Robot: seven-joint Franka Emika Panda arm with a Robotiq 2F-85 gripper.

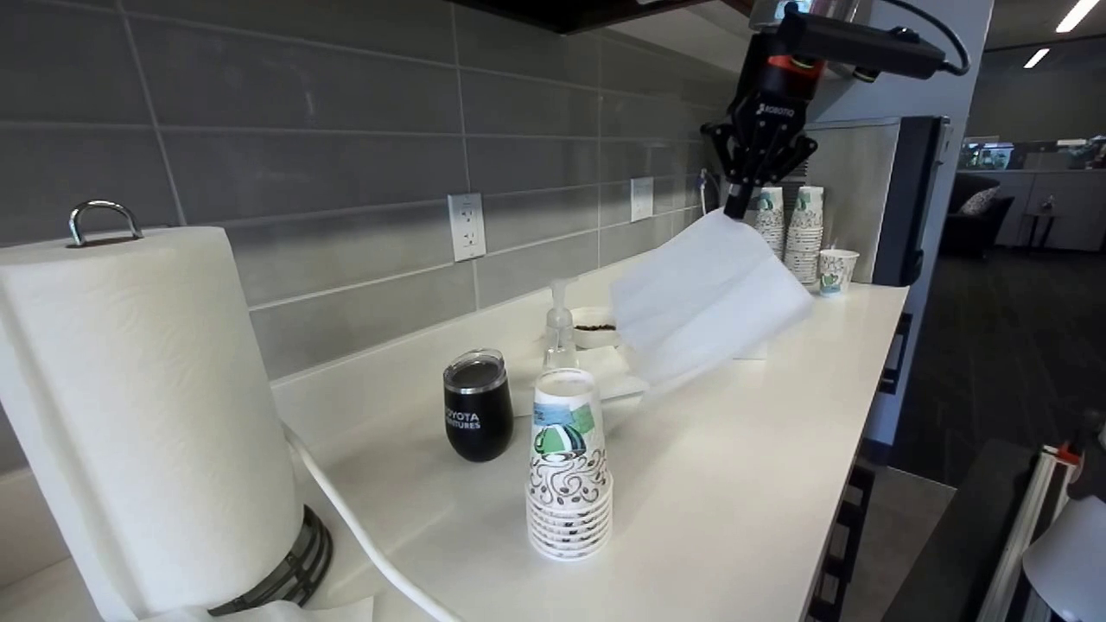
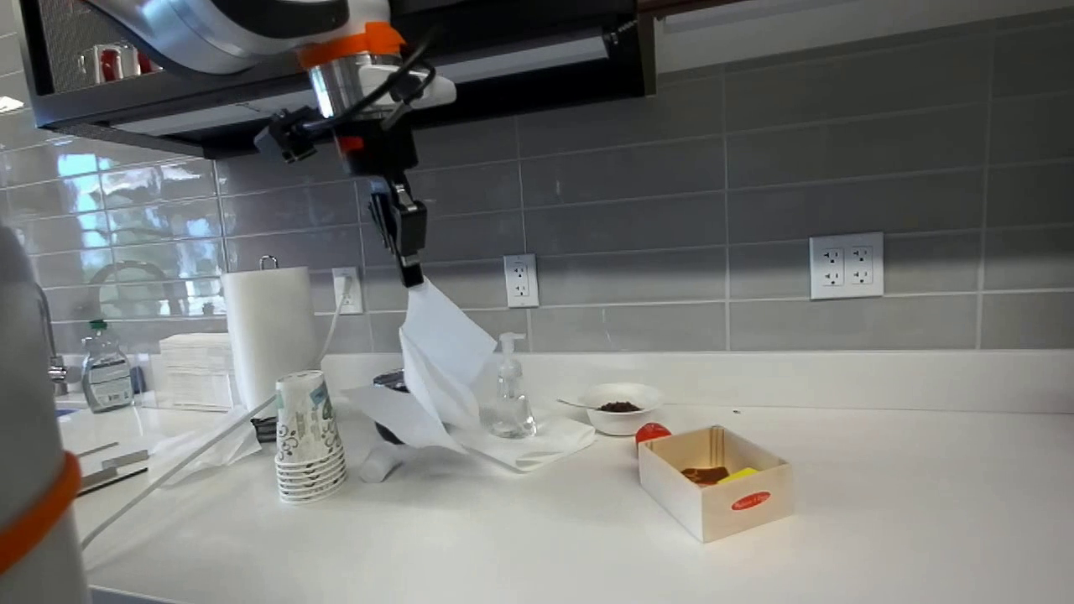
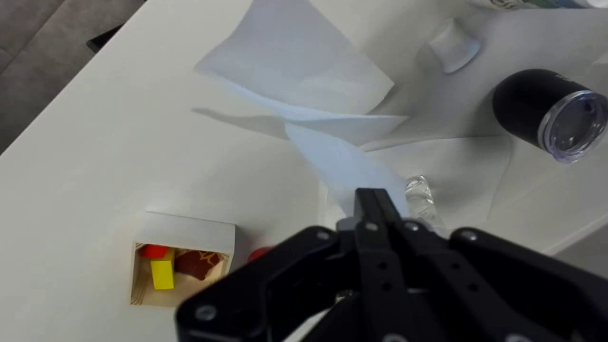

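Observation:
A white sheet of paper towel [image 1: 705, 295] hangs in the air from my gripper [image 1: 736, 202], which is shut on one corner of it. In exterior view 2 the sheet [image 2: 443, 347] drapes down past the black tumbler, to the left of the soap pump bottle [image 2: 510, 393]. The wrist view shows the sheet [image 3: 308, 68] spreading away from the closed fingers [image 3: 376, 208], its loose end above the counter. Another white sheet [image 2: 544, 443] lies flat on the counter under the pump bottle.
A stack of paper cups [image 1: 568, 466], a black tumbler [image 1: 478, 404] and a paper towel roll [image 1: 135, 415] stand on the counter. A wooden box [image 2: 715, 493] holds coloured pieces. Behind it are a red object [image 2: 651, 433] and a white bowl [image 2: 624, 403]. The counter's right side [image 2: 926, 493] is clear.

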